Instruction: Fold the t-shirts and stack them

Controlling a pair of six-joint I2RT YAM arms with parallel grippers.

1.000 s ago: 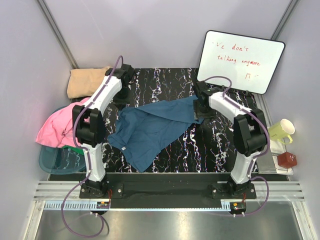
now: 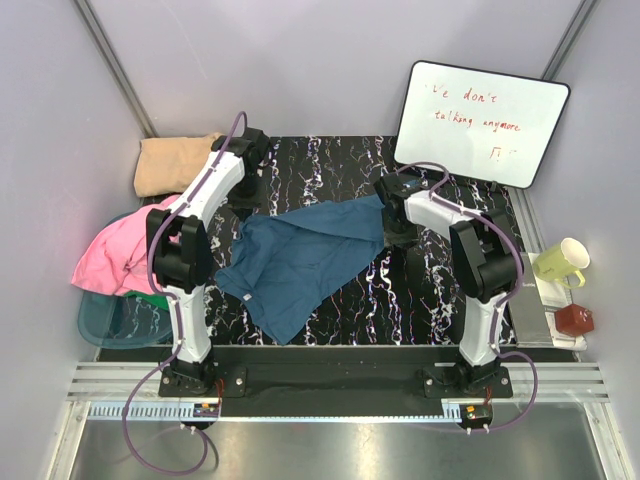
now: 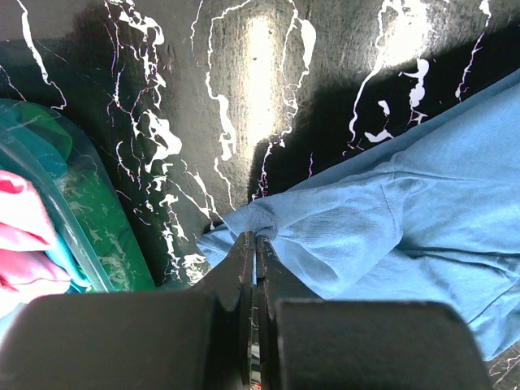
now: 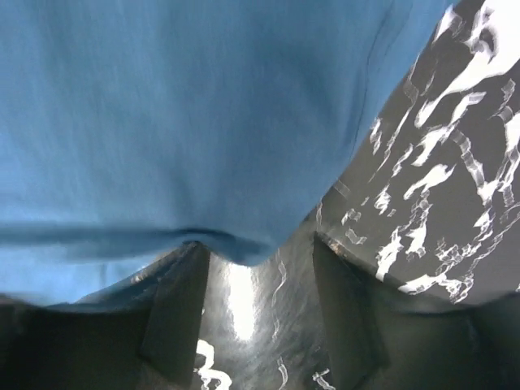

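Note:
A blue t-shirt (image 2: 310, 270) lies spread diagonally across the dark marbled table, its upper band folded over. My left gripper is shut over the shirt's upper-left end; whether fabric is between its tips is unclear. My right gripper is parted at the shirt's right part, by a folded edge, with that view blurred. In the left wrist view the shirt shows wrinkles beside the gripper.
A bin (image 2: 100, 325) holding pink and green clothes (image 2: 125, 250) sits at the left, with a tan folded cloth (image 2: 175, 165) behind it. A whiteboard (image 2: 480, 120), yellow mug (image 2: 555, 262) and red box (image 2: 573, 318) are at the right.
My right arm has moved left over the shirt's right end. The left arm and the shirt look much the same.

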